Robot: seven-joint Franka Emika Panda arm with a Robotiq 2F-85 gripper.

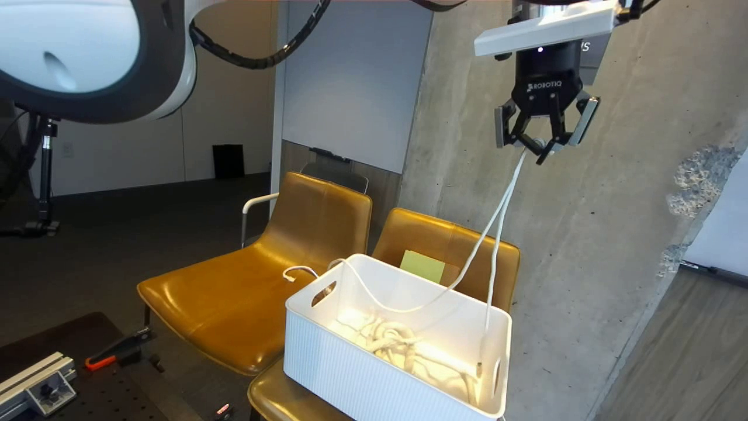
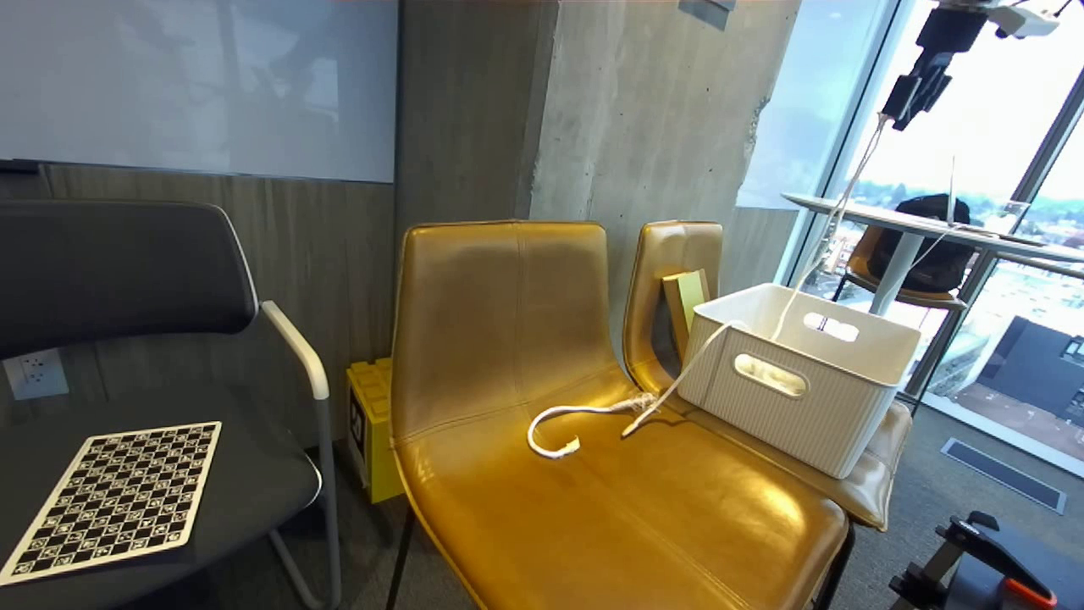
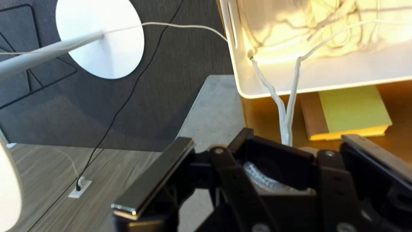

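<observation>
A thin white rope (image 1: 501,210) hangs doubled from my gripper (image 1: 540,148), whose fingers are shut on it high above a white bin (image 1: 350,375). One strand drops to a loose end (image 1: 480,368) inside the bin. The other sags into the bin and passes over its far-left rim. From there, a piece of white rope (image 2: 584,410) rests on the tan chair. More pale rope (image 1: 394,338) is coiled on the bin's floor. In the wrist view, both strands (image 3: 285,129) come together at the fingers, which partly hide the held portion.
The bin stands on one tan chair, with a second tan chair (image 1: 231,294) beside it. A yellow-green block (image 1: 422,266) leans against the backrest behind the bin. A concrete wall (image 1: 561,280) rises behind, and a round white table (image 2: 894,215) stands farther off.
</observation>
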